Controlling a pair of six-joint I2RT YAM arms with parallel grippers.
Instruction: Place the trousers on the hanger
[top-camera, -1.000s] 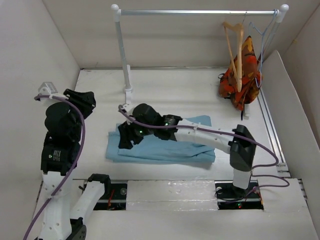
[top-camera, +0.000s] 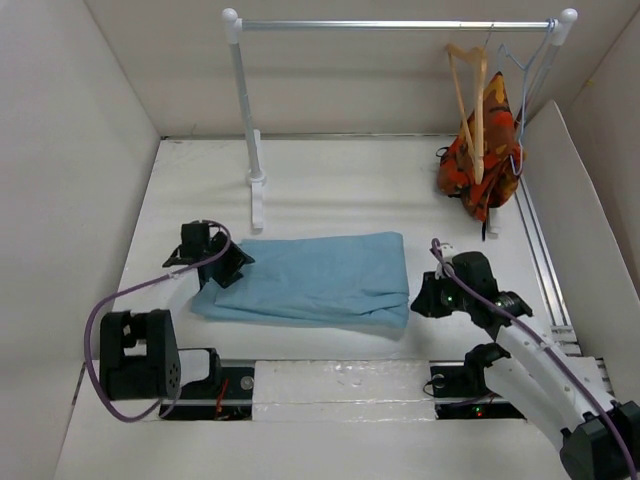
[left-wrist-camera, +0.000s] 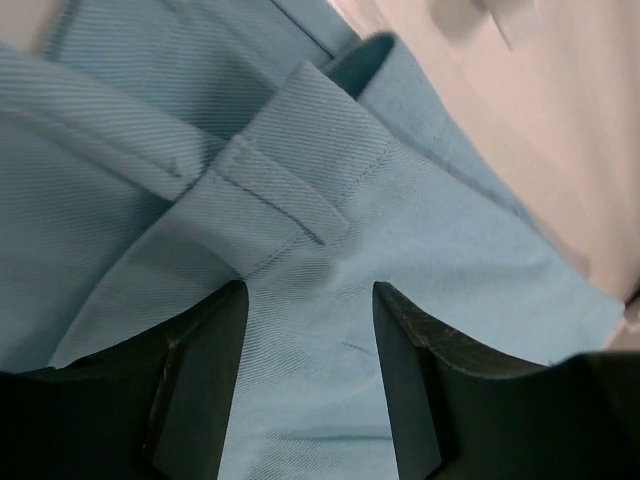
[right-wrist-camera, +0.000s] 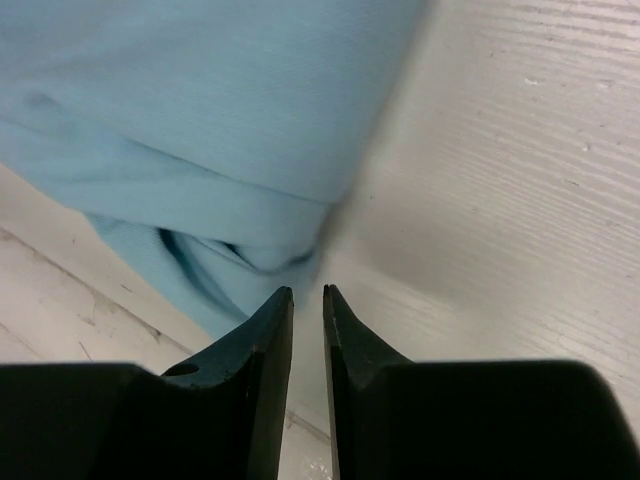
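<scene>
Blue trousers (top-camera: 320, 275) lie folded flat and lengthwise on the white table. Over their left end is my left gripper (top-camera: 240, 268), its fingers (left-wrist-camera: 205, 370) part open above the creased cloth, with no cloth visibly pinched. My right gripper (top-camera: 422, 303) is beside the right end of the trousers; in the right wrist view its fingers (right-wrist-camera: 270, 360) stand a narrow gap apart, close to the fold's corner. A wooden hanger (top-camera: 478, 120) hangs from the rail (top-camera: 390, 26) at the back right.
A pale blue hanger (top-camera: 523, 95) hangs beside the wooden one. An orange patterned cloth bag or garment (top-camera: 497, 100) is behind them. The rack's left post (top-camera: 245, 110) stands behind the trousers; the table between it and the orange cloth is clear.
My right arm swung from over the trousers to beyond their right end. My left arm moved from the left side onto their left end. The trousers have shifted left.
</scene>
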